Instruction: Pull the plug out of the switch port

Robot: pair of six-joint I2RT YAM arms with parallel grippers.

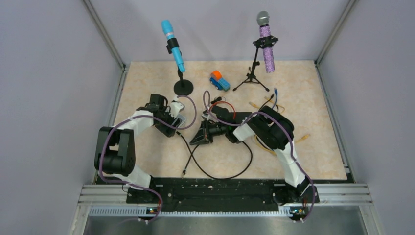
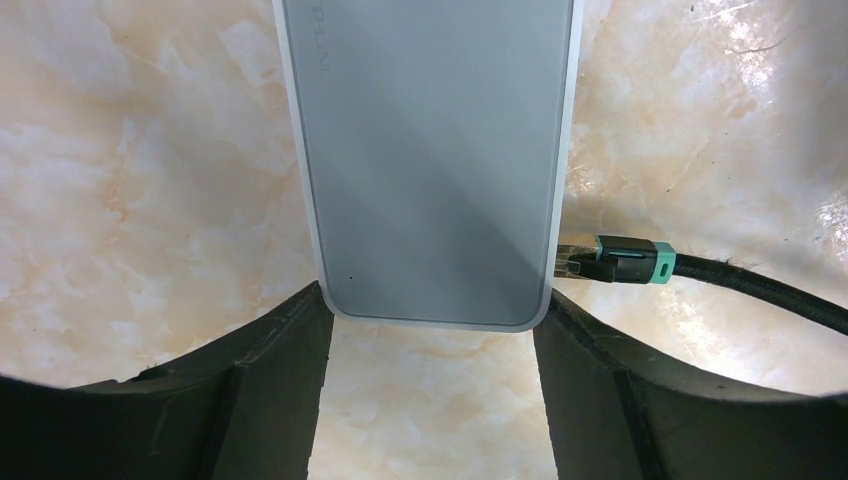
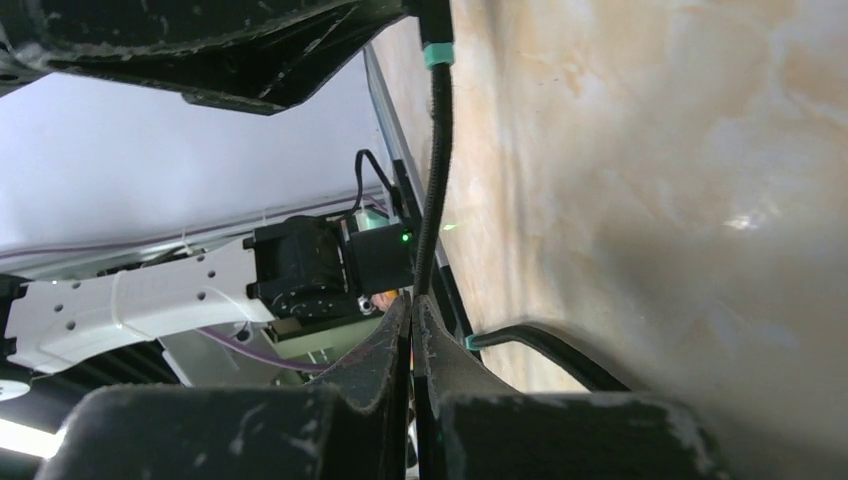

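Note:
The grey switch (image 2: 430,170) lies between the two fingers of my left gripper, whose tips meet its side edges. At its right edge is the black plug (image 2: 625,260) with a teal collar; part of the clear front shows, and how far it sits in a port cannot be told. From it the black cable (image 2: 755,285) runs right. My right gripper is shut, its tips together, with the cable passing close behind them and no clear grip on it. In the top view, my right gripper (image 1: 192,143) stands right of the plug end (image 1: 178,133), apart from the switch.
The cable's other end (image 1: 184,172) lies near the front edge. Behind stand a blue microphone (image 1: 173,46), a purple microphone (image 1: 266,44) and a toy car (image 1: 219,81). Yellow cables (image 1: 303,138) lie at right; the front middle is mostly bare.

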